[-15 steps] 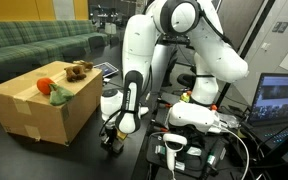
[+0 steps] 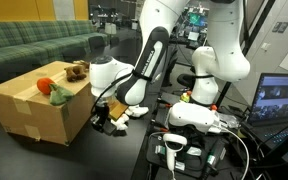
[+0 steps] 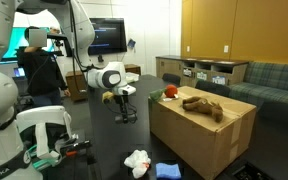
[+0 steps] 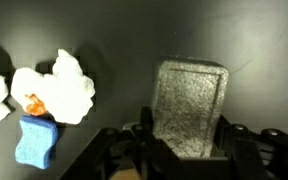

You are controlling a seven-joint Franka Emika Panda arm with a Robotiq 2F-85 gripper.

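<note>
My gripper is shut on a greyish-brown speckled block (image 4: pixel 187 105) with a pale, rounded far end. The block sticks out past the fingers over the dark table. In exterior view 1 my gripper (image 2: pixel 106 118) hangs beside the near right end of the cardboard box, and the block is too dark there to make out. Exterior view 2 has the gripper (image 3: pixel 123 101) on the far side of the table, left of the box. Two white crumpled pieces and a light blue sponge (image 4: pixel 36 141) lie to the left in the wrist view.
The cardboard box (image 3: pixel 206 140) bears a red round thing (image 3: pixel 171 91), something green, and a brown plush-like thing (image 3: pixel 204 106). A white crumpled piece (image 3: pixel 137 162) and the blue sponge (image 3: pixel 168 171) lie at the near edge in exterior view 2. White crumpled pieces and a blue sponge lie on the table near the gripper.
In exterior view 1 my gripper has risen from low over the table and shifted slightly left, toward the box. The box and the things on it have stayed put.
</note>
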